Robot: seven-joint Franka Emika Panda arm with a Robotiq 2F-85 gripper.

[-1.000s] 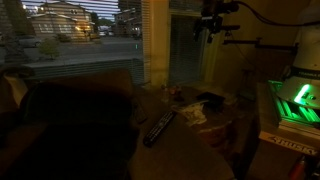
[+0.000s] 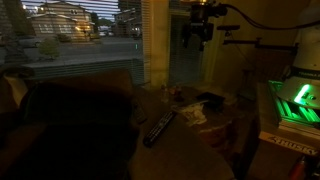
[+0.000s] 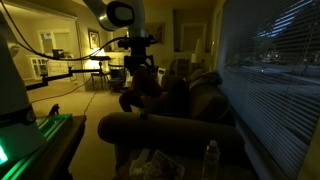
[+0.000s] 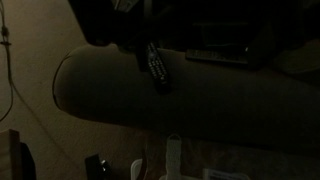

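A dark remote control (image 2: pixel 158 129) lies on the rounded sofa arm (image 2: pixel 185 150). The wrist view shows the remote (image 4: pixel 157 68) near the inner edge of the padded arm (image 4: pixel 200 100). High above the sofa arm hangs my gripper (image 2: pixel 196 42), roughly over the remote. Seen from the other side, the gripper (image 3: pixel 137 45) is a dark outline in the air. It looks open, and I see nothing held in it. Dim light hides the detail of its fingers.
Past the sofa arm, several small items clutter a low surface, with a clear bottle (image 3: pixel 211 160) among them. Window blinds (image 3: pixel 270 80) run along one side. A side table with boxes (image 2: pixel 292 130) stands near the robot's base.
In exterior view 1 the arm's end and gripper have shifted a little left and down. The remote and the other items have stayed in place.
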